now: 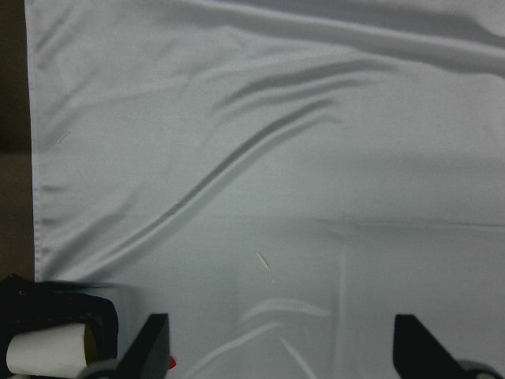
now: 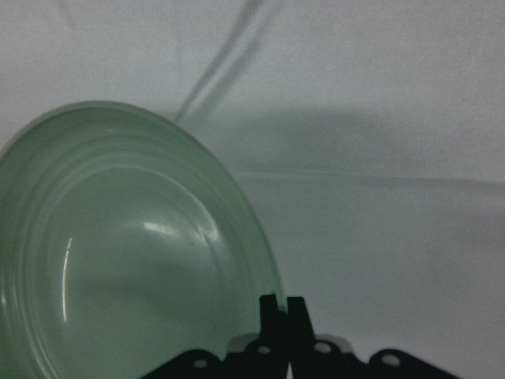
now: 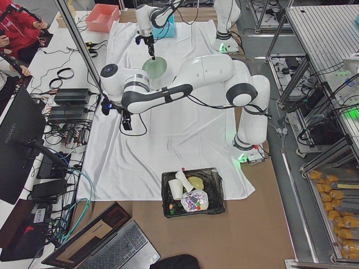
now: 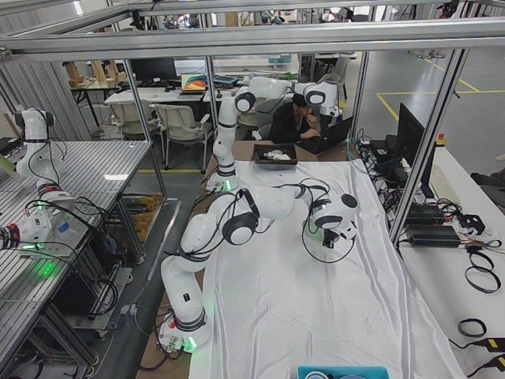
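A green plate [image 3: 154, 70] is held up above the white cloth [image 3: 168, 140] by my right gripper, seen close in the right wrist view [image 2: 126, 237]. My right gripper is at the plate's rim with fingertips together; the rim is between them. My left gripper hangs over bare cloth, open with nothing between its fingers. A black bin [image 3: 168, 207] at the cloth's near end holds white rolls, a yellow item and a wrapped bundle.
A blue container [image 4: 343, 371] stands at the cloth's far end. A laptop [image 3: 120, 246] lies beyond the bin. Monitors and cables line one side. The middle cloth is mostly clear.
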